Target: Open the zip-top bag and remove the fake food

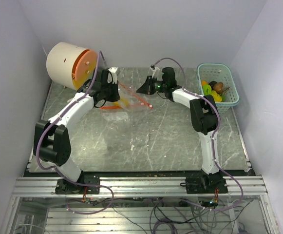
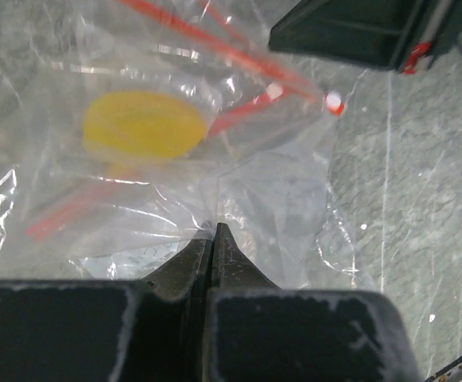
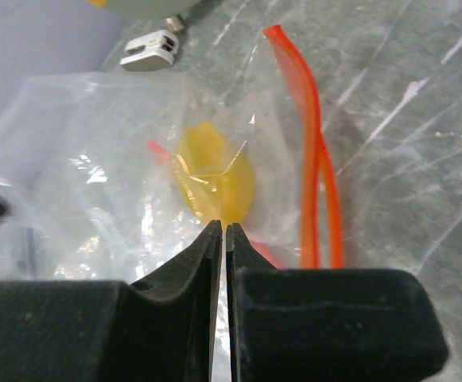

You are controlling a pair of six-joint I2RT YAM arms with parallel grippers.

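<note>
A clear zip top bag with red strips lies crumpled between my two arms on the grey table. Inside shows a yellow piece of fake food, blurred by the plastic; the right wrist view has the same yellow food. My left gripper is shut on the plastic of the bag, below the yellow piece. By the upper right of the bag is my right gripper. Its fingertips look close together, with no plastic clearly between them. A red strip rises just right of them.
A pale green basket with several food pieces stands at the far right. Behind my left arm lies a white and orange drum. The table's front and middle are otherwise clear.
</note>
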